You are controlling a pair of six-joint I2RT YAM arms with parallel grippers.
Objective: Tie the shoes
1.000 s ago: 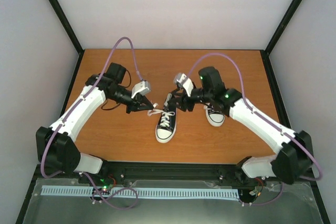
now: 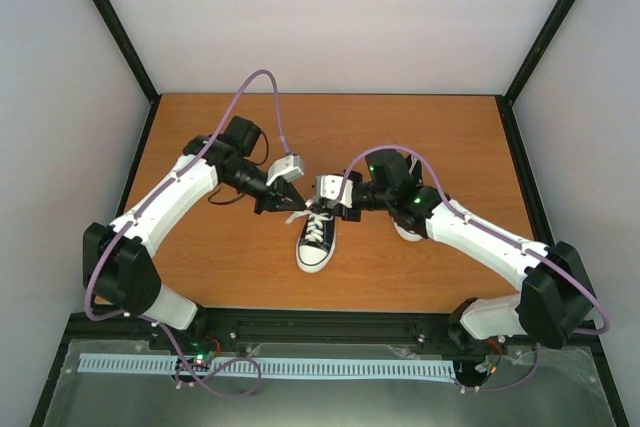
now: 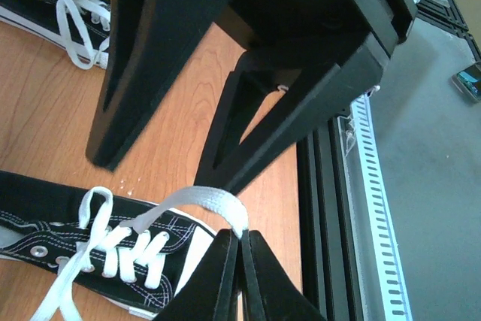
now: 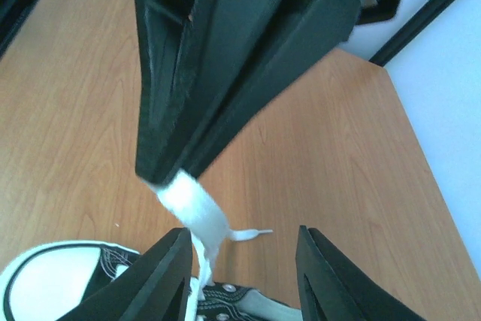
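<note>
The near shoe [image 2: 314, 241], black with a white toe and white laces, stands on the table under both arms. In the left wrist view its lace [image 3: 201, 196] arches up from the shoe to my left gripper, whose closed tips pinch it. A loose lace loop [image 3: 94, 227] stands on the shoe. My right gripper is open above the shoe, its fingers [image 4: 167, 272] apart. Between them in the right wrist view, slightly beyond, hangs the lace [image 4: 199, 212] from the left tips. Contact between right fingers and lace cannot be told.
A second shoe [image 3: 79, 31] with a bow in its laces lies to the right, mostly hidden under the right arm from above. The two grippers are very close together. Bare wooden table [image 2: 220, 267] lies left and in front.
My right gripper has moved left and over the shoe, close to the left one. My left gripper, with the lace, has shifted right toward the shoe.
</note>
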